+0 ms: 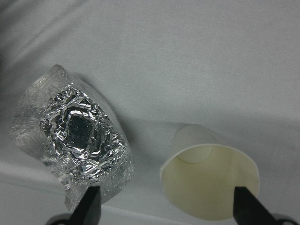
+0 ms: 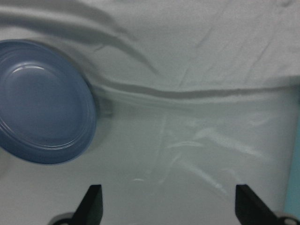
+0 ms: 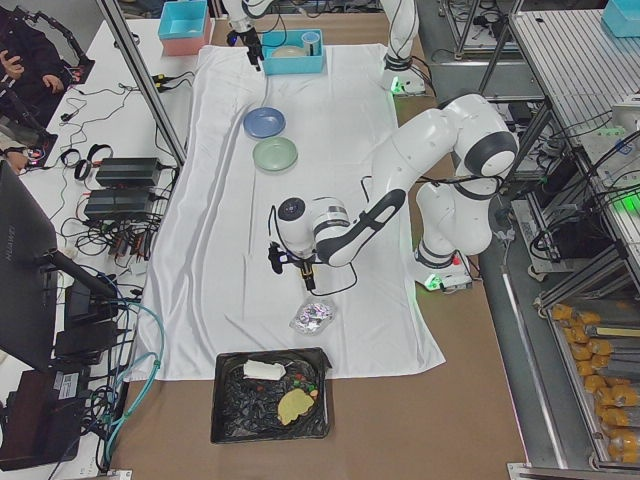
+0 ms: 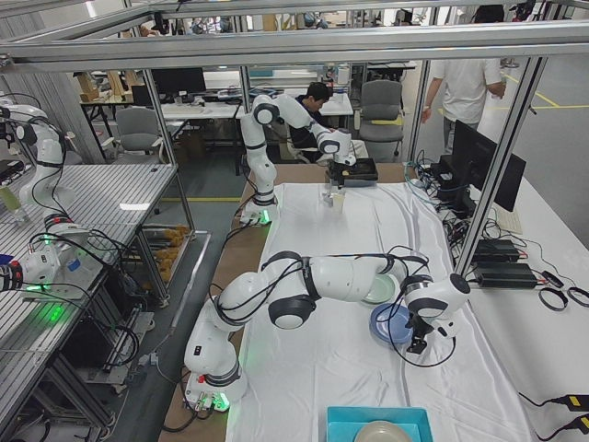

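Observation:
My left gripper hangs open above the white cloth, over a pale cup standing upright and beside a crumpled clear-and-silver packet, also visible in the camera left view. The cup is mostly hidden there by the arm. My right gripper is open at the other end, above cloth beside the blue plate, with nothing between its fingers. A pale green plate lies nearer the middle than the blue plate.
A black tray holding a white item and a yellow piece sits beyond the cloth at my left arm's end. A blue box with round items stands at the other end. The cloth's middle is largely clear.

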